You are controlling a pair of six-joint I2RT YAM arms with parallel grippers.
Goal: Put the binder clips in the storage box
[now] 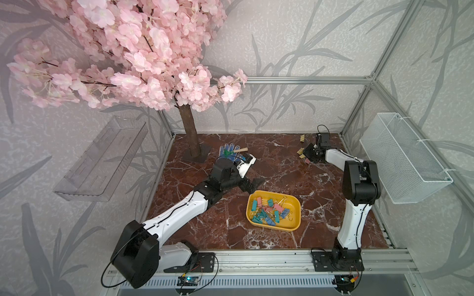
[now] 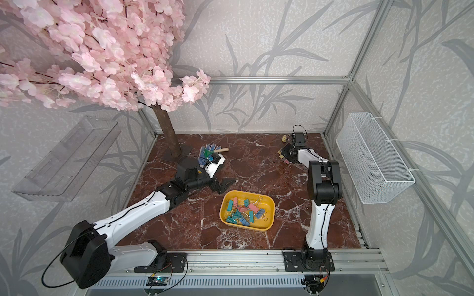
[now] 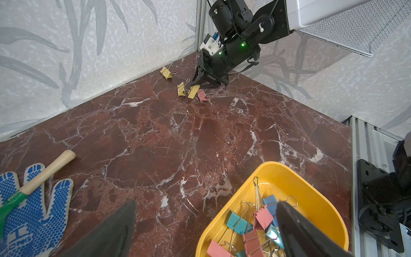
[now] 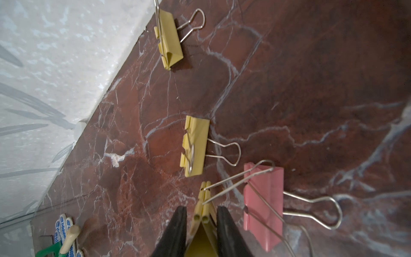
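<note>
A yellow storage box (image 1: pixel 291 222) near the table's front holds several teal, pink and blue binder clips. My left gripper (image 1: pixel 251 185) hangs open just behind it, nothing between its fingers. At the back right my right gripper is down at the clips, its fingertips either side of a yellow clip (image 4: pixel 205 192); whether it grips it, I cannot tell. A pink clip (image 4: pixel 263 201) lies beside that one, with two more yellow clips, the middle one (image 4: pixel 197 145) and a farther one (image 4: pixel 171 38), toward the back wall.
A blue glove (image 3: pixel 51 218) with a wooden-handled tool (image 3: pixel 47 171) lies at the back left, by a tree trunk (image 1: pixel 190 128). A white wire basket (image 1: pixel 404 162) hangs on the right wall, a clear tray (image 1: pixel 98 157) on the left. The middle of the table is clear.
</note>
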